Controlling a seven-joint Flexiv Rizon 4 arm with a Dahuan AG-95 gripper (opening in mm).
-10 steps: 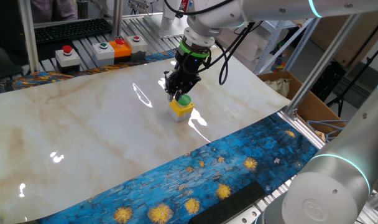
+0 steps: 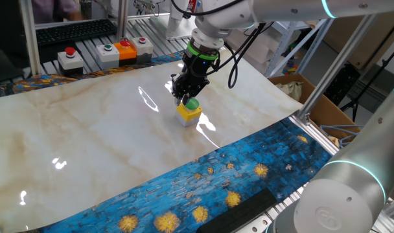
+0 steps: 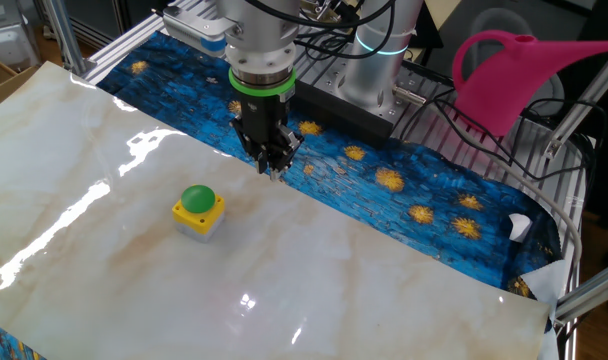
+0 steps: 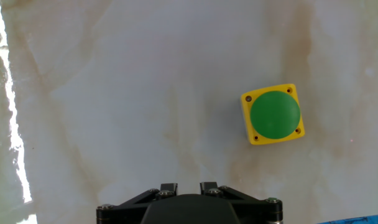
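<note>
A green dome button on a yellow-topped, light-grey box (image 3: 198,211) stands upright on the marbled sheet. In the wrist view the button box (image 4: 275,116) lies right of centre, ahead of the fingertips. My gripper shows at the bottom edge there, its two fingertips apart with a gap and only bare sheet beyond. From exterior view 2, the gripper (image 3: 270,168) hangs above the sheet, clear of the box and to its right. In exterior view 1 the gripper (image 2: 183,98) overlaps the back of the button box (image 2: 189,115) in the line of sight.
Several button boxes, one of them an orange box (image 2: 126,52), stand beyond the sheet by a keyboard (image 2: 74,32). A pink watering can (image 3: 504,85) is to the right of the arm's base in exterior view 2. Bare marbled sheet (image 3: 314,270) surrounds the button box, with a blue patterned cloth (image 2: 184,188) alongside.
</note>
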